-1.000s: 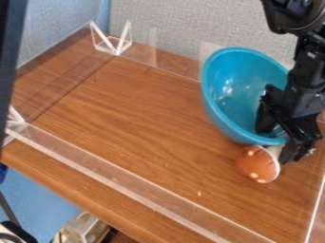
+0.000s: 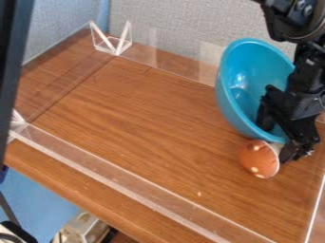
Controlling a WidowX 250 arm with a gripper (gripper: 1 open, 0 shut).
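A light blue bowl [image 2: 238, 74] is tipped on its side at the right of the wooden table, behind my black gripper [image 2: 287, 133]. Just below it, a rounded orange object [image 2: 259, 161] with a pale rim lies at the gripper's lower end, close to or touching the fingers. The dark fingers overlap the bowl and the orange object, so whether they are open or shut on either is unclear.
The wooden table [image 2: 140, 123] is clear in the middle and left, bordered by transparent strips. Clear plastic brackets [image 2: 110, 40] stand at the back-left corner. A grey textured wall runs along the back.
The blue bowl has shifted slightly right and tipped more upright on its side. The gripper and the orange object have moved a little.
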